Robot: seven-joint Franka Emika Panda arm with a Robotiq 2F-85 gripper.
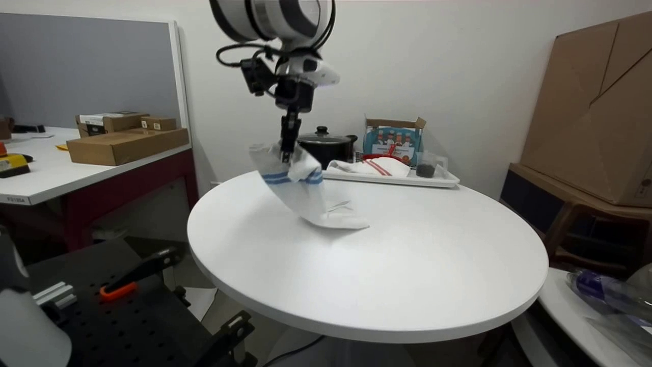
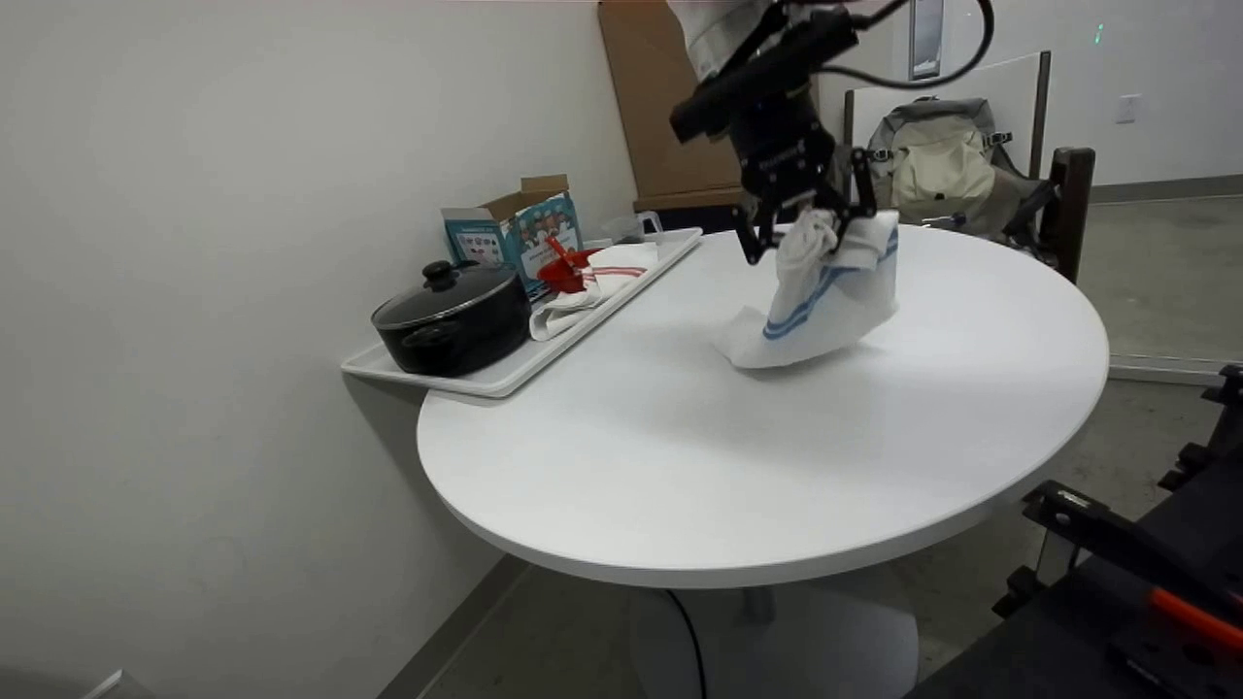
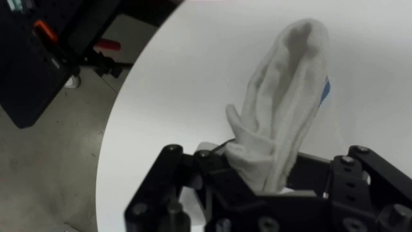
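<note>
A white towel with blue stripes [image 1: 292,177] hangs from my gripper [image 1: 286,156], its lower end spread on the round white table [image 1: 391,269]. In exterior view 2 the towel [image 2: 833,297] bunches up at the fingertips and slopes down to the tabletop, with the gripper [image 2: 804,227] just above it. The wrist view shows a gathered fold of towel [image 3: 285,100] pinched at the gripper, which is shut on it. Part of the fingertips is hidden by the cloth.
Along the table's back edge, a white tray [image 2: 513,379] carries a black lidded pot [image 2: 449,320], a red-striped cloth [image 2: 600,285], a red item [image 2: 565,270] and an open box [image 2: 542,239]. The front and right of the table are clear.
</note>
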